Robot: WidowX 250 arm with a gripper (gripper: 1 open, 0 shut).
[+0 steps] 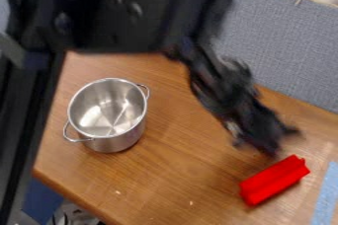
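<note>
My gripper (260, 140) is a dark, motion-blurred shape over the right half of the wooden table, just above and left of a red block (274, 180); whether its fingers are open or shut is too blurred to tell. A steel pot (106, 115) with two handles stands on the left side of the table, apart from the gripper.
A grey padded wall (271, 41) runs along the back of the table. A light blue strip (326, 189) lies at the right edge. The front middle of the table (172, 189) is clear.
</note>
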